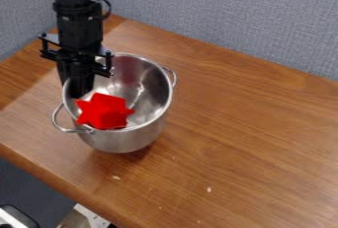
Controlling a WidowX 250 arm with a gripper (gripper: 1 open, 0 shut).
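Note:
A steel pot (138, 128) with wire handles stands on the wooden table at centre-left. Inside it lies a red object (103, 112), near its front-left wall. My black gripper (77, 79) hangs from above at the pot's back-left rim, its lower part reaching down by the rim; whether it is open or shut, or holding the rim, is unclear.
The wooden table (244, 163) is clear to the right and front of the pot. A grey textured wall (238, 20) runs along the back. The table's edge shows at the lower left.

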